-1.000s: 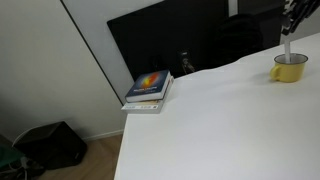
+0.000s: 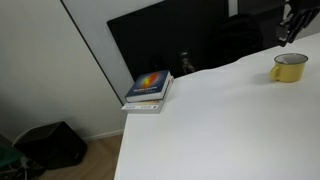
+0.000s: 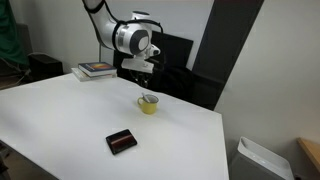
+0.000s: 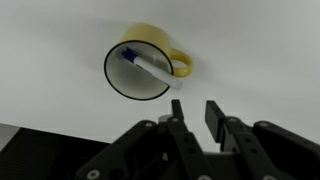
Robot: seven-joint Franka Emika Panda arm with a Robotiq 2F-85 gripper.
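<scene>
A yellow mug, pale inside, stands upright on the white table. In the wrist view a white marker with a dark blue end lies slanted inside it, one end at the rim near the handle. My gripper is open, its two dark fingers apart with only bare table showing between them. It hangs above and beside the mug, clear of it. In exterior view 1 the mug sits at the right edge, under the arm. Exterior view 2 has the mug near the middle of the table.
A black flat object lies on the table, nearer that camera than the mug. Stacked books lie at the table's far edge. A white bin stands off to the right. Much of the white tabletop is bare.
One second ago a white, upright length showed between my gripper and the mug. Now the marker rests in the mug, and the gripper is apart from it, higher up.
</scene>
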